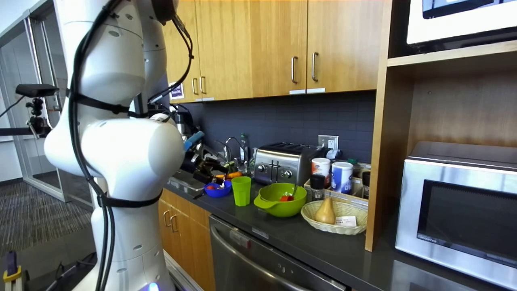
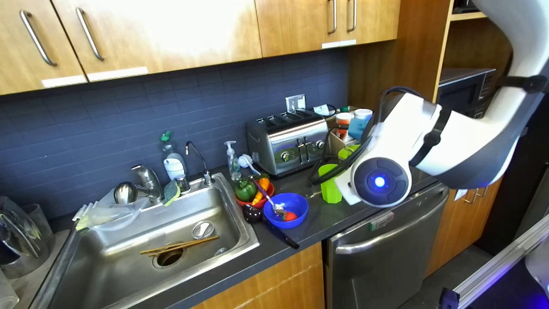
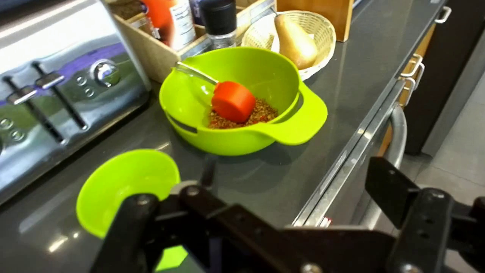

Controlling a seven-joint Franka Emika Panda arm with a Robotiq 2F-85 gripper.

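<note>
My gripper stands open in the wrist view, its fingers wide apart with nothing between them. One finger overlaps the near side of a green cup (image 3: pixel 132 175), which is upright on the counter; contact cannot be told. Beyond lies a green bowl (image 3: pixel 302 120) holding brown grains and a red measuring cup (image 3: pixel 234 101). In exterior view 1 my gripper (image 1: pixel 213 169) shows partly behind the arm, left of the cup. A spoon and a red item (image 2: pixel 289 216) rest in a blue bowl. The arm hides my gripper in exterior view 2.
A steel toaster (image 1: pixel 278 165) backs the cup. A basket with a pear-shaped gourd (image 1: pixel 325 211) sits right of the green bowl. Left are a sink (image 2: pixel 206 237), a red bowl of vegetables (image 2: pixel 267 191) and a dark slotted spoon (image 2: pixel 280 235). Bare counter runs along the front.
</note>
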